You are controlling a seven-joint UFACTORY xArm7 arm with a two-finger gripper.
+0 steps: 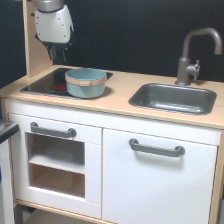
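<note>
A blue-green pot point(87, 88) with a light rim stands upright on the countertop, at the right part of the dark stovetop point(52, 84). Above the stovetop's back left is the white arm, with my dark gripper point(60, 52) pointing down. It is apart from the pot, to the pot's upper left. The fingers are too small and dark against the background to make out whether they are apart, and no object shows at them.
A metal sink point(172, 98) with a tall grey faucet point(190, 52) is on the right. Below the wooden counter point(125, 92) are white cabinet doors with grey handles point(157, 149). Open counter lies between pot and sink.
</note>
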